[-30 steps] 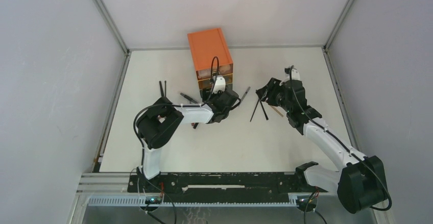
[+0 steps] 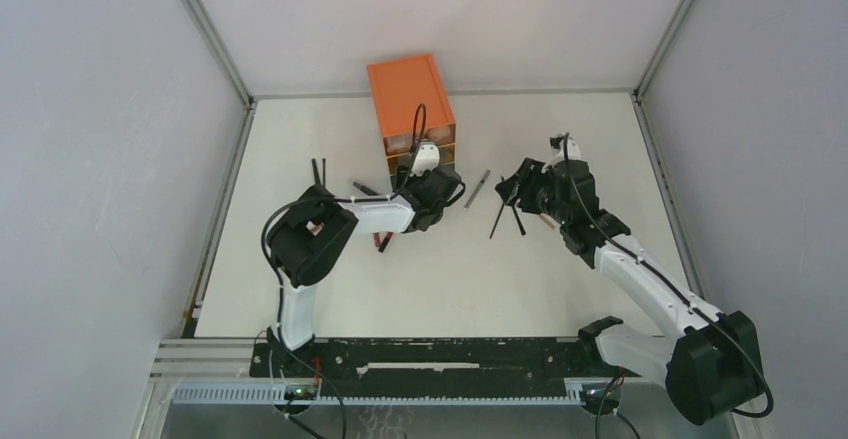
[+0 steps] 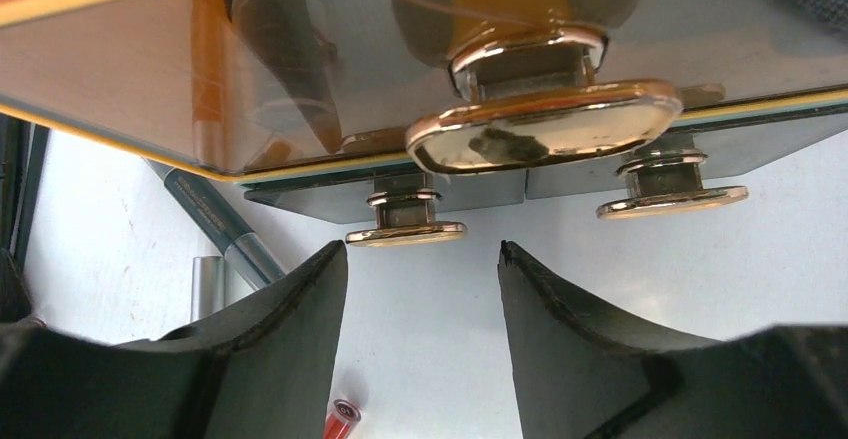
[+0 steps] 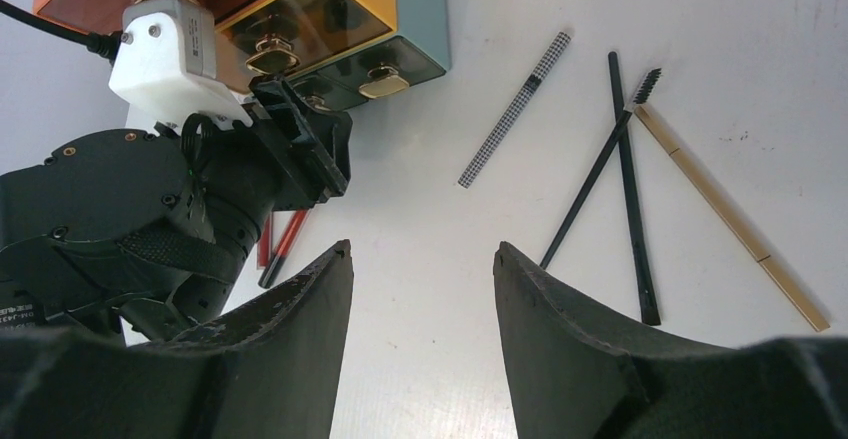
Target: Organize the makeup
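An orange-topped makeup organizer stands at the back centre, with small drawers and gold knobs. My left gripper is part open just below a lower drawer's knob, nothing visible between its fingers; a larger upper knob sits above. A red pencil and a grey-green pen lie beneath. My right gripper hangs open over the table, right of the organizer, near a patterned stick, black brushes and a tan stick.
More dark pencils lie left of the organizer. The table is clear toward the front and far right. White walls enclose the sides and back. In the right wrist view my left arm occupies the space before the drawers.
My left gripper's body has shifted slightly left and up in the top view. The right arm has moved a little toward the front. The loose items look unchanged.
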